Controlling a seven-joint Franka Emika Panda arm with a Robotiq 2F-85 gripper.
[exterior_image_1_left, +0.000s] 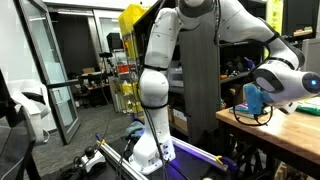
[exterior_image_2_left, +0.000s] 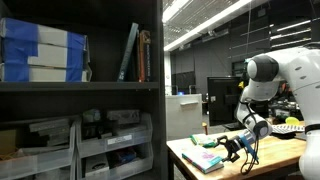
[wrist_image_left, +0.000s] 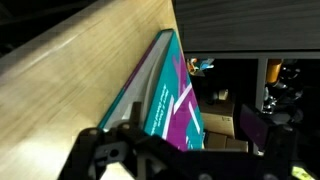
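A book with a teal, purple and white cover (wrist_image_left: 181, 92) lies on the wooden table (wrist_image_left: 65, 75) in the wrist view, its pale page edge towards the left. My gripper is open, its dark fingers low in that view, one near the page edge and the other out past the cover. Whether either finger touches the book cannot be made out. In exterior view 2 the gripper (exterior_image_2_left: 235, 152) hangs low over the table, just right of the books (exterior_image_2_left: 205, 159). From exterior view 1 the arm partly hides the gripper.
A dark shelf unit (exterior_image_2_left: 160, 90) with books and open plastic bins (exterior_image_2_left: 112, 150) stands to the left in exterior view 2. Beyond the table edge in the wrist view are bins holding small items (wrist_image_left: 272, 72). Bare tabletop (exterior_image_1_left: 300, 130) shows near the front in exterior view 1.
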